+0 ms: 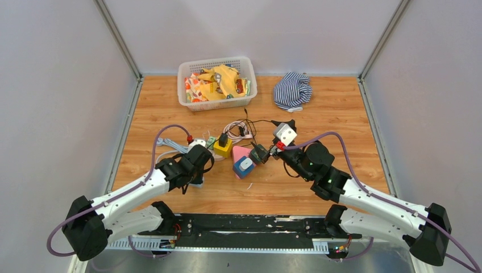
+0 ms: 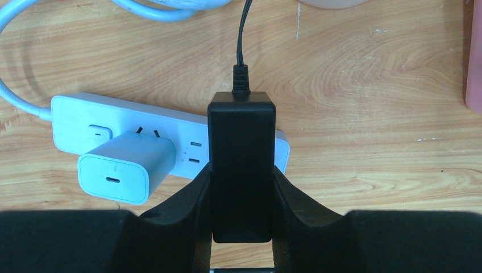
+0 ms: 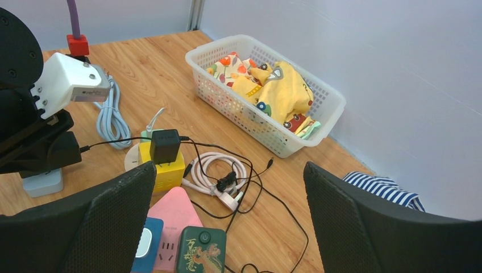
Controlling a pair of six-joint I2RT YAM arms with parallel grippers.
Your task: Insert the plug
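In the left wrist view my left gripper is shut on a black plug adapter (image 2: 241, 148), with its cord running away at the top. Behind the adapter lies the light-blue power strip (image 2: 185, 131), its right part covered by the adapter. A pair of slots shows just left of the adapter. Any prongs on the adapter are hidden, and I cannot tell whether it touches the strip. In the right wrist view my right gripper stands open, nothing between its fingers, above the cables.
A light-blue charger (image 2: 122, 170) occupies the strip's left part. A yellow block with a black adapter (image 3: 165, 146), a pink block (image 3: 173, 219) and a dark-green box (image 3: 200, 250) stand nearby. A white basket (image 3: 258, 119) is at the back. Bare table lies right of the strip.
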